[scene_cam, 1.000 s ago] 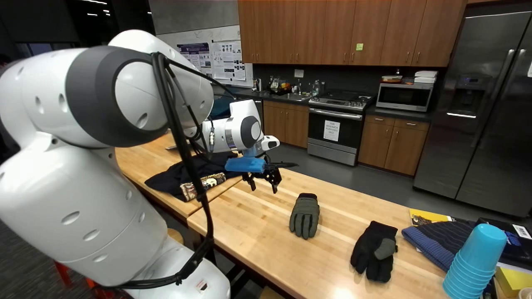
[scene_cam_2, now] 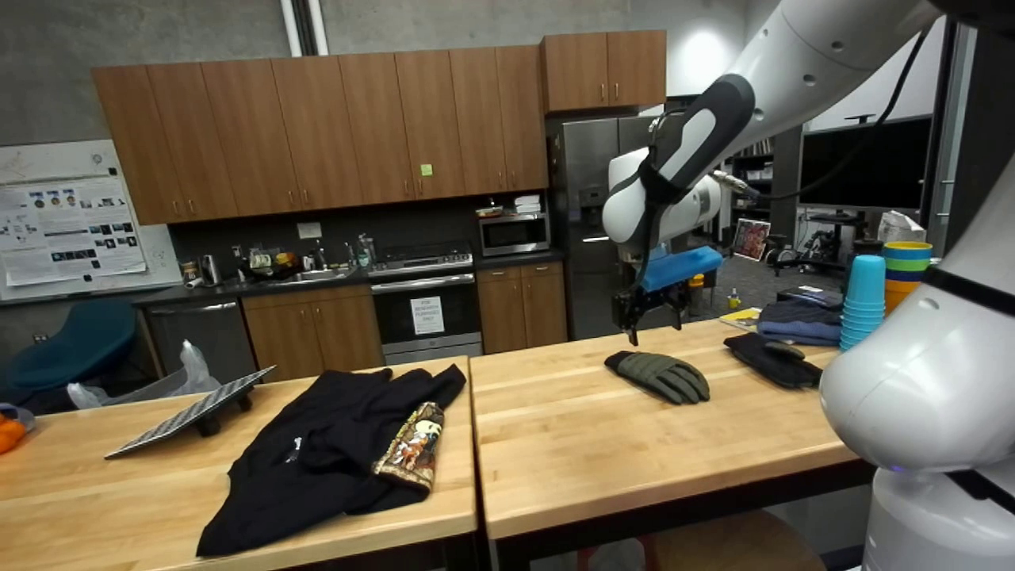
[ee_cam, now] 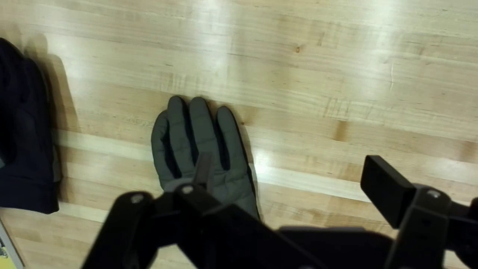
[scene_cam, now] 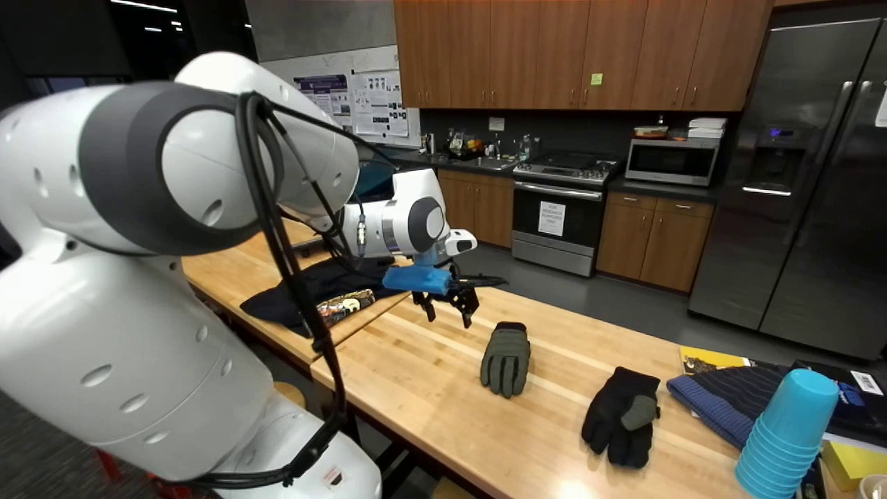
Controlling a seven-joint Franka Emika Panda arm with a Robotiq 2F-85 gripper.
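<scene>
My gripper (scene_cam: 449,319) hangs above the wooden table with its two fingers wide apart, open and empty. An olive-green glove (scene_cam: 505,360) lies flat on the table, in front and to the right of the gripper in the first exterior view. Seen from the wrist, this green glove (ee_cam: 204,139) has its cuff hidden behind the left finger (ee_cam: 188,197), while bare wood shows by the right finger (ee_cam: 387,190). A black glove (scene_cam: 624,416) with a grey patch rests farther right, apart from the green one; in the wrist view it is cut off by the left edge.
Stacked blue cups (scene_cam: 786,432) and a dark striped knit item (scene_cam: 736,395) occupy the table's right end. A black garment (scene_cam_2: 333,447) lies on the adjoining table, near a tilted dark panel (scene_cam_2: 195,409). The wood in front of the green glove is clear.
The gripper has shifted slightly to the right and a little lower in the first exterior view, its fingers still apart. Both gloves lie where they were.
</scene>
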